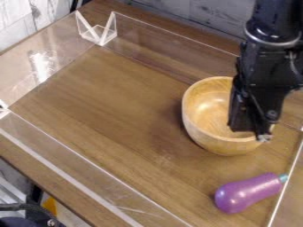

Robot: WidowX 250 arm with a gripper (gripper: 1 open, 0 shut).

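Note:
A round light-wood bowl [211, 120] sits on the right half of the wooden table, partly behind my gripper [265, 133]. The dark gripper hangs over the bowl's right side, fingers shut, with nothing visible between them. A purple eggplant [243, 193] lies on the table near the front right, below the bowl and apart from the gripper.
The table's bare middle and left [106, 106] are clear. A clear bracket [97, 28] stands at the back left edge. A pale strip runs along the right edge, and clear panels line the left side.

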